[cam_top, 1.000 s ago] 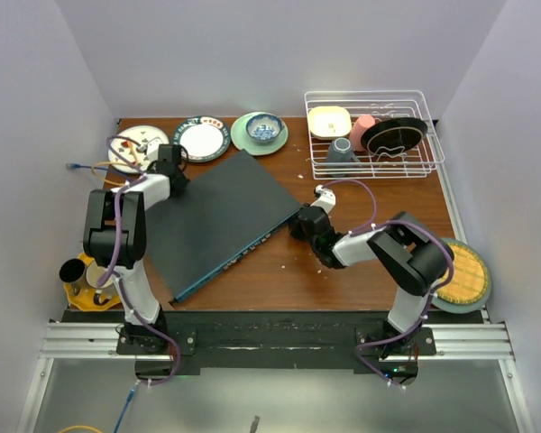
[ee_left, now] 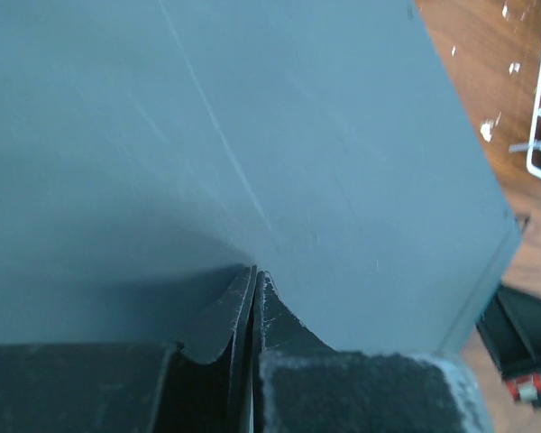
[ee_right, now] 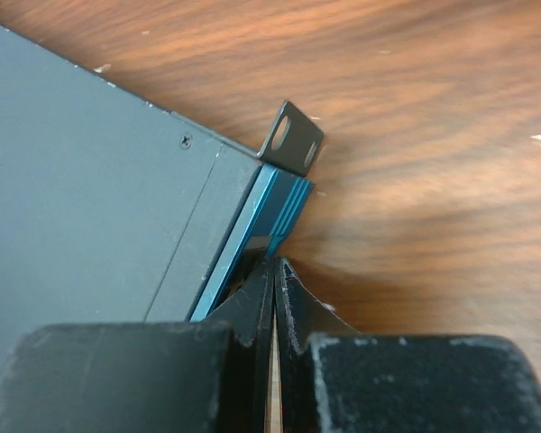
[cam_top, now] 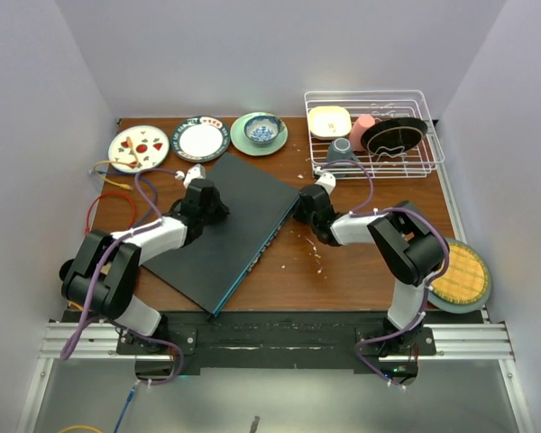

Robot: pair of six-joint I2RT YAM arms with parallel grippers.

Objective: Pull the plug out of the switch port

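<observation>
The dark grey switch (cam_top: 239, 194) lies flat and diagonal, its blue-edged front facing right. My left gripper (cam_top: 215, 209) is over its top; in the left wrist view its fingertips (ee_left: 269, 307) are together against the grey surface, with nothing visible between them. At the switch's right corner, my right gripper (cam_top: 300, 209) is shut beside the blue edge (ee_right: 261, 216) and metal bracket (ee_right: 298, 137). Whether a plug sits in a port there cannot be made out. Coloured cables (cam_top: 115, 198) lie at the left.
Plates and a bowl (cam_top: 262, 131) line the back. A wire dish rack (cam_top: 415, 162) stands back right, a yellow round mat (cam_top: 460, 275) at front right. The wood right of the switch is mostly clear.
My left gripper has moved right from the switch's back-left to over its middle. The switch has rotated, its front end moving right. My right arm has shifted slightly.
</observation>
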